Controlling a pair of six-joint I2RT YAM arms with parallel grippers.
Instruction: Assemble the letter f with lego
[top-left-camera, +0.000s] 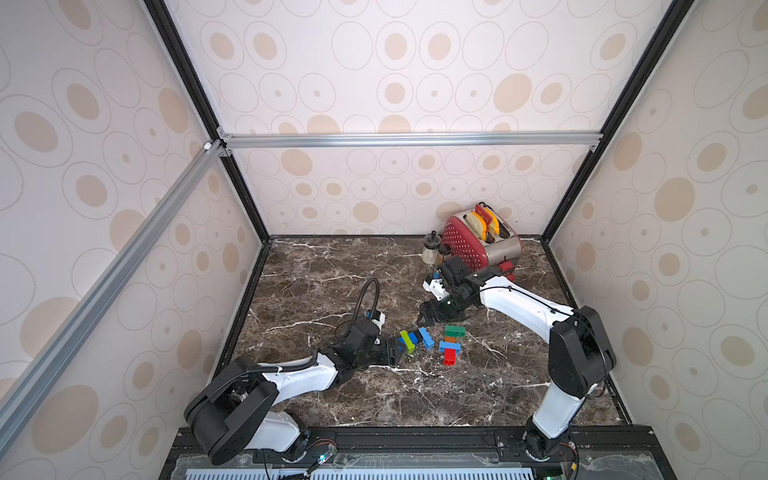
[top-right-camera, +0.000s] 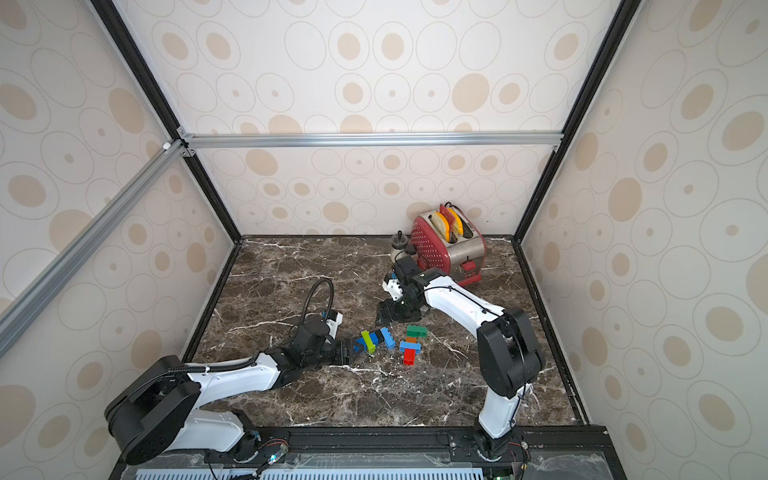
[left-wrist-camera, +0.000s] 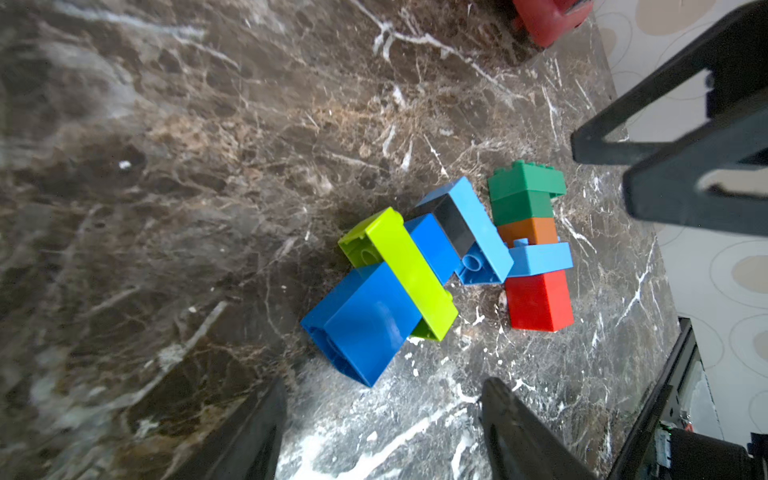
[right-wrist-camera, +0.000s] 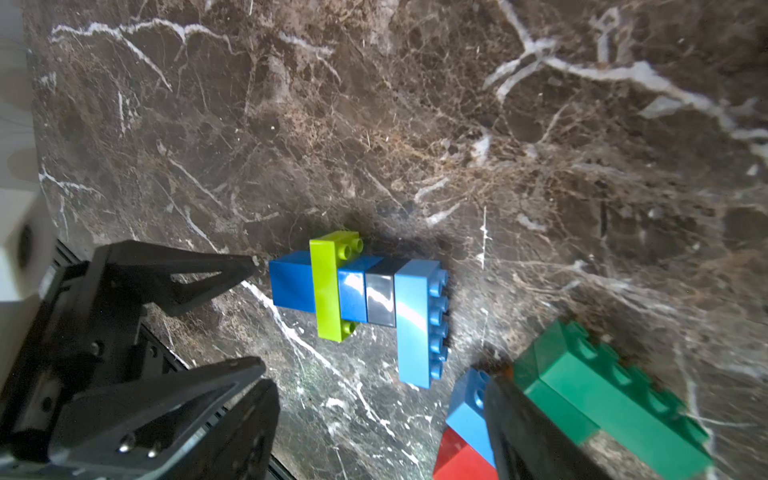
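On the table lies a row of joined bricks: a blue brick (left-wrist-camera: 364, 320), a lime green brick (right-wrist-camera: 325, 296) crossing it, a second blue brick (right-wrist-camera: 352, 292), a black brick (right-wrist-camera: 381, 296), and a light blue brick (right-wrist-camera: 413, 328) crossing the far end. My left gripper stands open, just left of the blue end and clear of it. In the right wrist view the left gripper shows its fingers apart, with nothing between them. Over the table behind the row hangs my right gripper (top-left-camera: 429, 313), open and empty, its fingers spread in its own wrist view.
A second stack lies just to the right: green bricks (right-wrist-camera: 612, 384), an orange brick (left-wrist-camera: 529, 232), a light blue brick (left-wrist-camera: 540, 258) and a red brick (left-wrist-camera: 541, 302). A red toaster (top-left-camera: 472, 240) and a jar (top-left-camera: 431, 249) stand behind. The table's left part is clear.
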